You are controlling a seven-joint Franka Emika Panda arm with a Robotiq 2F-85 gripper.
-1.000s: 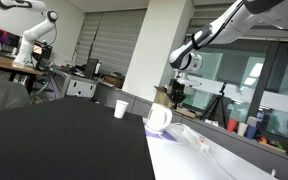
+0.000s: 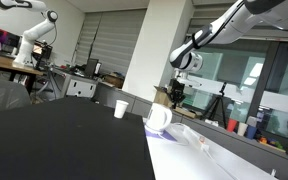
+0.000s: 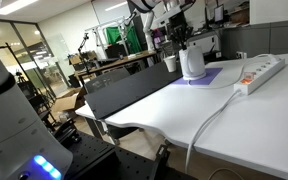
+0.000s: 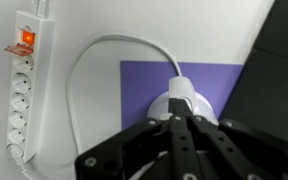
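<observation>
A white kettle point(image 2: 159, 117) stands upright on a purple mat point(image 3: 207, 76) on the white part of the table. From above, in the wrist view, the white top of the kettle point(image 4: 183, 92) lies partly hidden beneath my gripper. The fingers are shut, and nothing shows between the fingers. In the first exterior view my gripper point(image 2: 174, 104) hangs just above and beside the kettle. Whether it touches the kettle cannot be made out.
A white power strip point(image 4: 22, 95) with a red switch lies beside the mat, and a white cable point(image 4: 114, 38) loops from the kettle's side. A white cup point(image 2: 121, 109) stands on the dark table part point(image 2: 74, 130), which is otherwise largely clear.
</observation>
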